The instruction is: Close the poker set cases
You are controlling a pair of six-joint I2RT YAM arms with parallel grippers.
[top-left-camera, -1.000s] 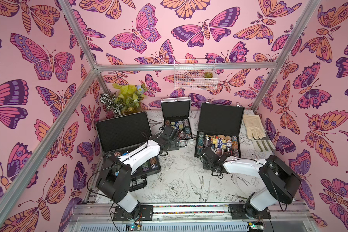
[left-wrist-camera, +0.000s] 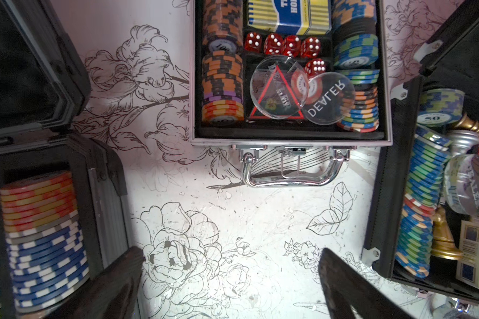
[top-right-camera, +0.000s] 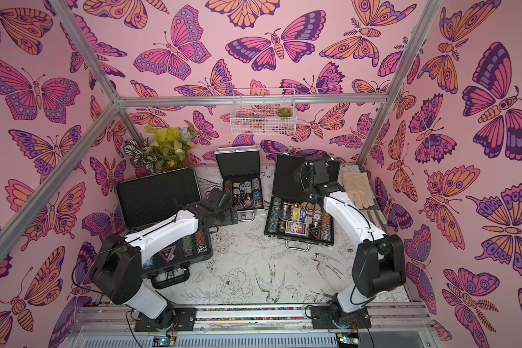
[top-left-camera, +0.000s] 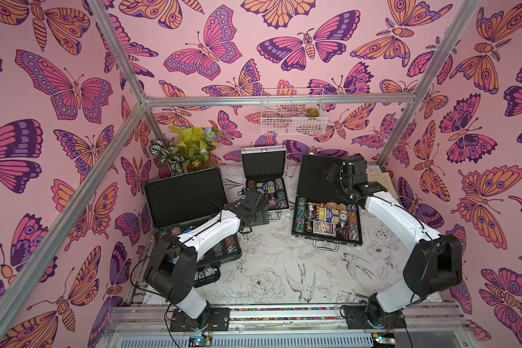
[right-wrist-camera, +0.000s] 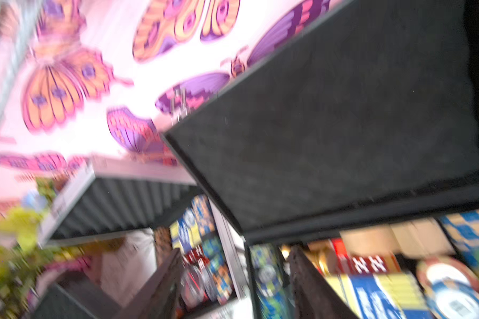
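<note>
Three poker cases stand open: a large black one [top-left-camera: 185, 197] at left, a small silver one [top-left-camera: 264, 162] at middle back, a black one at right with raised lid [right-wrist-camera: 330, 122]. My left gripper hangs open and empty between the left case and the silver case's front handle [left-wrist-camera: 290, 180]. My right gripper is raised over the right case, in front of its lid, fingers apart with nothing seen between them; the right wrist view is blurred.
A leafy plant [top-left-camera: 188, 145] stands at the back left, gloves [top-right-camera: 359, 191] at the right. The front middle of the table is clear.
My right gripper has risen from the front of the right case toward its upright lid. The left arm and the cases look unchanged.
</note>
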